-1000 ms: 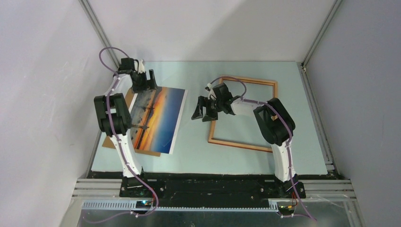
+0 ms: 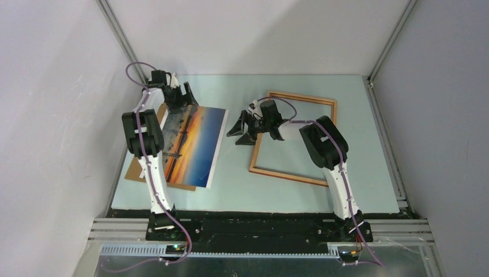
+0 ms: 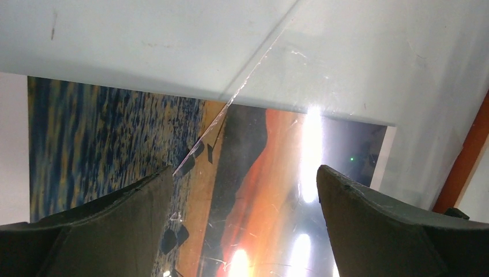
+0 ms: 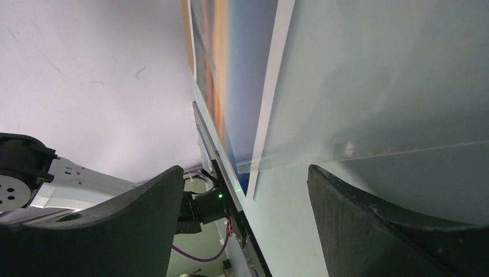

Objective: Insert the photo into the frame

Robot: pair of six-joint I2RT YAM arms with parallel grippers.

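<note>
The photo (image 2: 202, 150), a sunset beach print with a white margin, lies flat on the left of the table, over a brown board (image 2: 136, 170). Empty and flat on the right is the wooden frame (image 2: 288, 175). My left gripper (image 2: 188, 98) stands open at the photo's far edge, and the photo (image 3: 259, 190) shows between its fingers without being gripped. Just right of the photo's right edge, my right gripper (image 2: 233, 139) is part open with nothing held. Its forearm crosses above the frame's left side. The photo's white margin (image 4: 265, 109) appears between the right fingers.
A clear sheet lies over part of the table (image 2: 233, 187) between photo and frame, with free room behind (image 2: 236, 89) and right of the frame. White walls close in the left, right and back.
My right gripper has moved left toward the photo, and the frame has shifted slightly left. The left gripper moved a little right. The photo has not moved.
</note>
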